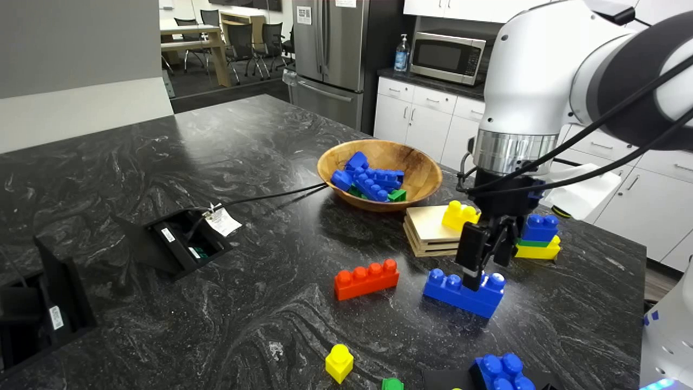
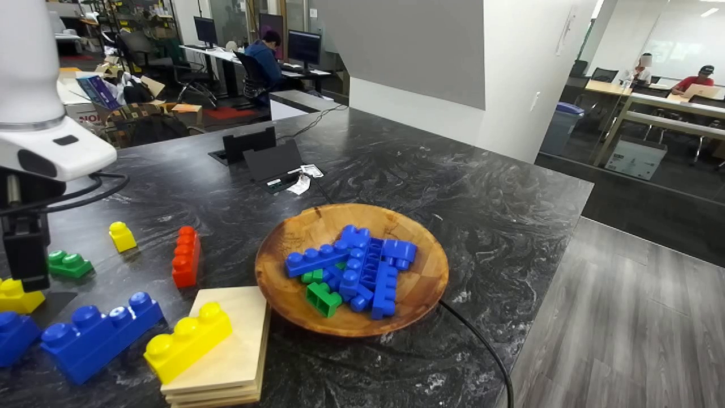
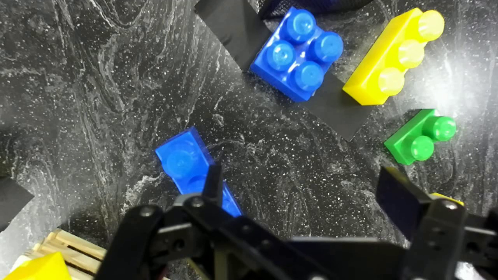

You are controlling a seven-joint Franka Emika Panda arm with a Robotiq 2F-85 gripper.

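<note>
My gripper is open over the table, its fingers spread wide with nothing held between them. In the wrist view a long blue brick (image 3: 181, 161) lies partly hidden behind the left finger (image 3: 213, 184). Seen from exterior view 1, that blue brick (image 1: 458, 293) rests on the table just below and in front of the gripper (image 1: 488, 267). A red brick (image 1: 367, 280) lies to its left. On stacked wooden boards (image 1: 430, 227) sits a yellow brick (image 1: 461, 215). Behind the gripper, a blue, green and yellow stack (image 1: 539, 238) is partly covered.
A wooden bowl (image 2: 353, 327) holds several blue and green bricks. Around the gripper lie a square blue brick (image 3: 298, 55), a yellow brick (image 3: 390, 58) and a green brick (image 3: 420, 137). A small yellow brick (image 1: 339, 363) stands apart. Open table outlets (image 1: 188, 240) and a cable are further left.
</note>
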